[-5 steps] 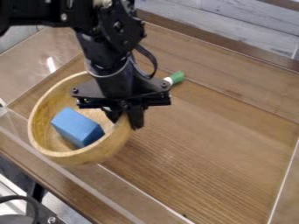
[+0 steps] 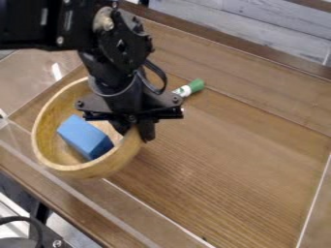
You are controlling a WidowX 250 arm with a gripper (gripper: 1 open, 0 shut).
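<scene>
My black gripper is shut on the rim of a round wooden bowl at the left of the table. The bowl holds a blue block. The fingertips are partly hidden against the rim. A small white and green object lies on the table behind the gripper.
The wooden table is bare across the right and front. A raised wooden edge with white boards behind it runs along the back right. Black cables lie off the table at the lower left.
The gripper has shifted slightly to the left in the view.
</scene>
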